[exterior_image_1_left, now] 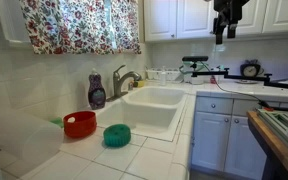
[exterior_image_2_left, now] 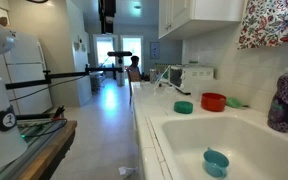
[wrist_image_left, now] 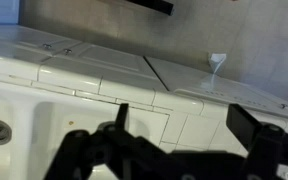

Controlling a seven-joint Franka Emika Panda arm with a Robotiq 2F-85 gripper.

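Note:
My gripper [exterior_image_1_left: 225,37] hangs high above the counter in exterior view 1. Its fingers stand apart in the wrist view, and the gap of the gripper is empty. A green bowl [exterior_image_1_left: 117,135] and a red bowl [exterior_image_1_left: 80,124] with something small and pale inside rest on the white tiled counter by the sink. In exterior view 2 a teal cup [exterior_image_2_left: 216,162] lies inside the white sink. The wrist view shows neither the bowls nor the cup; below the gripper there are the counter edge and part of the sink [wrist_image_left: 36,135].
A dark bottle [exterior_image_1_left: 96,92] stands behind the sink near the faucet [exterior_image_1_left: 124,80]. White upper cabinets [exterior_image_1_left: 199,18] are close to the raised arm. A dish rack [exterior_image_1_left: 166,75] and a dark clock [exterior_image_1_left: 250,70] occupy the far counter. Some small pale litter [wrist_image_left: 217,62] is on the floor.

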